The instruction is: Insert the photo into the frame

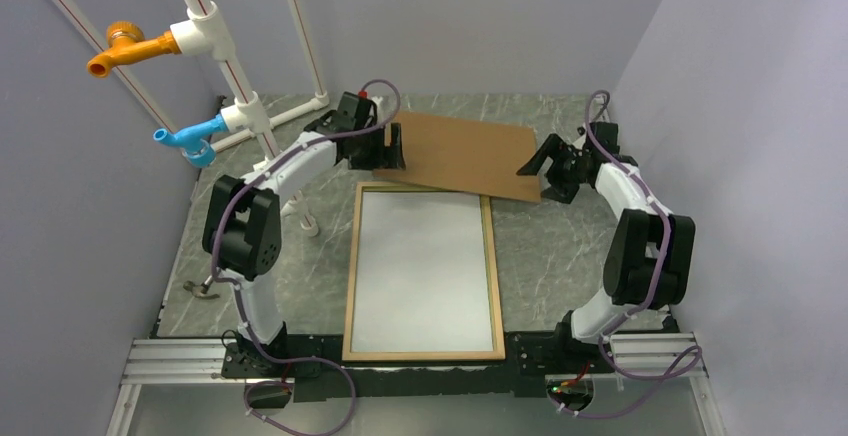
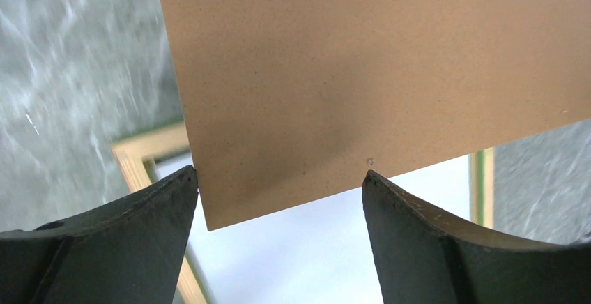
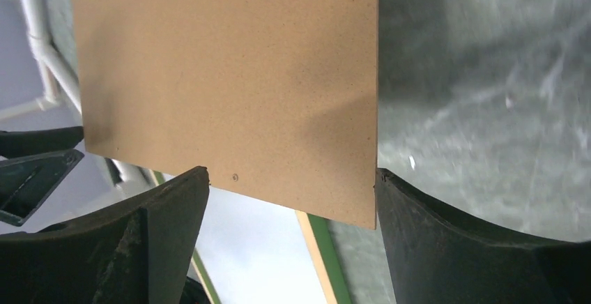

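A brown board hangs slanted across the far edge of the wooden frame, and its front edge overlaps that rim. White fills the inside of the frame; no picture shows on it. My left gripper is open over the board's left end; one finger meets the board's left edge. Over the right end stands my right gripper, also open, with one finger against the right edge. The board's underside is hidden.
White pipes with an orange tap and a blue tap rise at the left. A hammer lies near the left arm. Stone-patterned table shows on both sides of the frame.
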